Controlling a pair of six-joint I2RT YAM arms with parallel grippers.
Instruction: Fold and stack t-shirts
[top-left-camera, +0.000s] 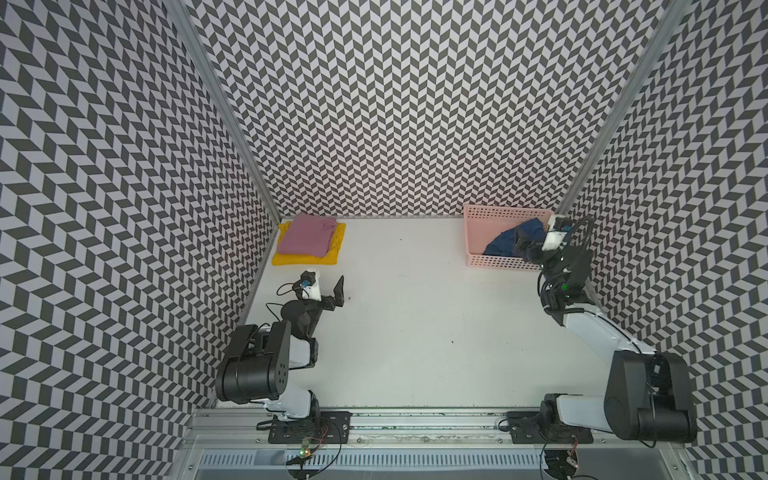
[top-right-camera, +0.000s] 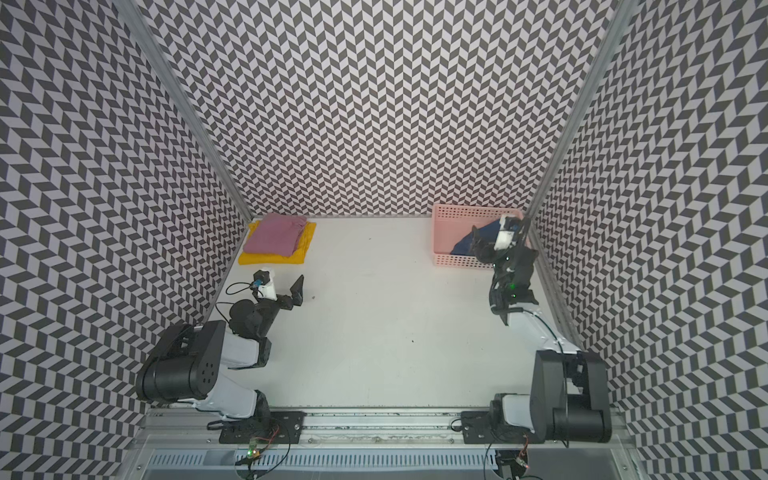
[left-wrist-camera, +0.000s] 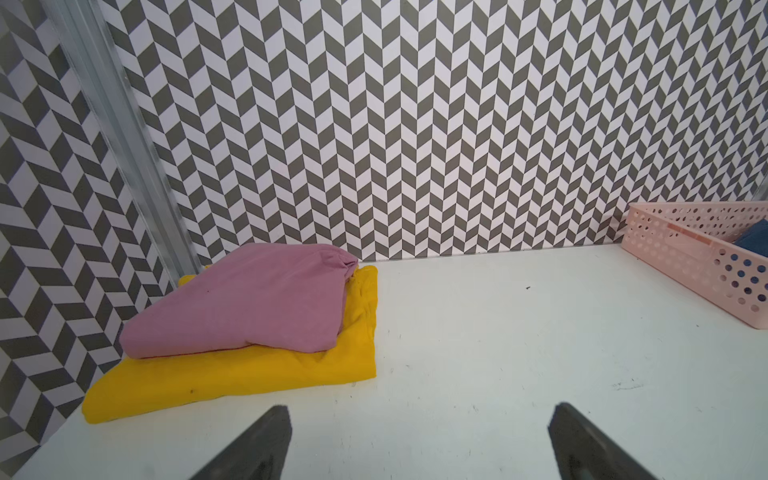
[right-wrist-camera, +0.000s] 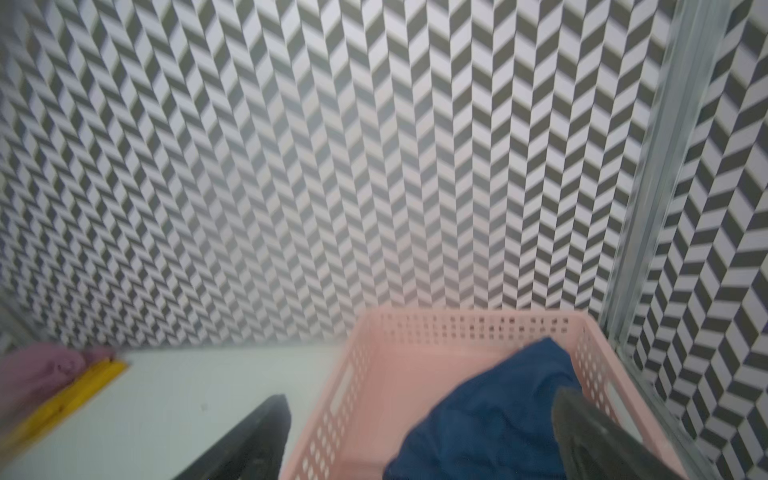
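Observation:
A folded mauve shirt (left-wrist-camera: 248, 300) lies on top of a folded yellow shirt (left-wrist-camera: 264, 368) at the table's back left corner. In the pink basket (right-wrist-camera: 400, 360) at the back right is a crumpled dark blue shirt (right-wrist-camera: 496, 416). Over the basket's front part is my right gripper, its fingers spread wide with the blue shirt beyond and between them, not gripped. My left gripper stands open in front of the folded pair, over bare table, holding nothing. From above, the right arm hides part of the blue shirt.
The white table (top-left-camera: 400, 320) is clear through its middle and front. Patterned walls close in the left, back and right sides, and the basket sits close to the back and right walls.

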